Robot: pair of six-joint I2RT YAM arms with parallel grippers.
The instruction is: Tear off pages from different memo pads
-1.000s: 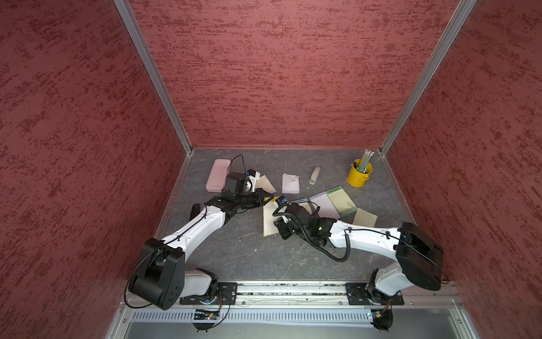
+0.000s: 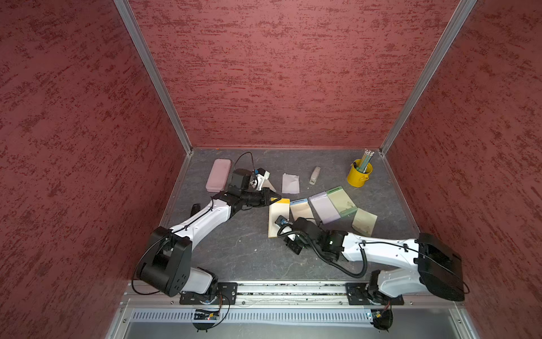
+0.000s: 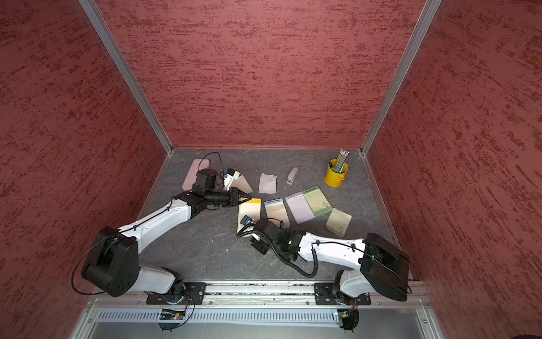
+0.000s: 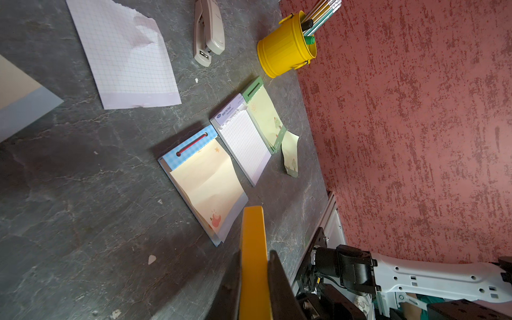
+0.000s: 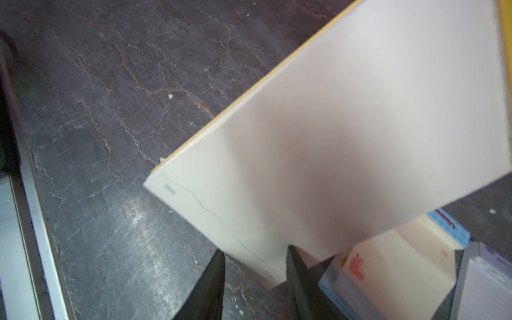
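Observation:
A white memo pad with a yellow top band (image 2: 279, 210) hangs lifted off the table, its yellow band (image 4: 253, 256) pinched by my left gripper. Close to the pad's lower corner, my right gripper stands part open. In the right wrist view its fingers (image 5: 213, 285) overlap the bottom edge of the white page (image 5: 330, 133); whether they straddle it I cannot tell. Lying on the table are a blue-topped pad (image 4: 205, 184), a purple pad (image 4: 245, 139) and a green pad (image 4: 265, 114).
Loose torn pages lie about: a gridded one (image 4: 125, 58), a beige one (image 4: 21, 96) and a green one (image 4: 290, 152). Farther back are a stapler (image 4: 209, 32), a yellow bucket of pencils (image 4: 282, 48) and a pink case (image 2: 218, 175). The front left table is bare.
My left gripper has carried the yellow-topped pad slightly to the right. The right arm has pulled back toward the front right, uncovering more of the pad and the blue-topped pad.

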